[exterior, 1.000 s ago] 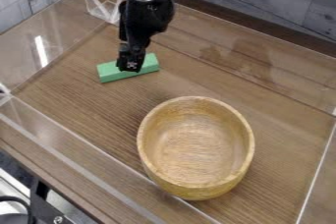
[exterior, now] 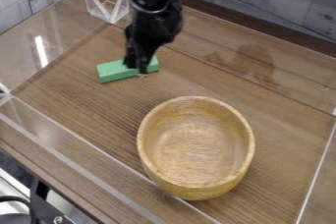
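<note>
My dark gripper (exterior: 138, 53) reaches down from the top over the left-middle of the wooden table, its tips just above a green block (exterior: 117, 72) that lies on the wood. The gripper looks shut, with nothing seen held, though its tips are somewhat blurred. A round light wooden bowl (exterior: 197, 147) stands at the lower right, apart from both.
A clear plastic object (exterior: 27, 90) sits at the left edge of the table. The right half of the table behind the bowl is bare, and the far edge runs along the top right.
The gripper has moved a little to the right over the green block and its tips have shifted slightly. The block and bowl stay in place.
</note>
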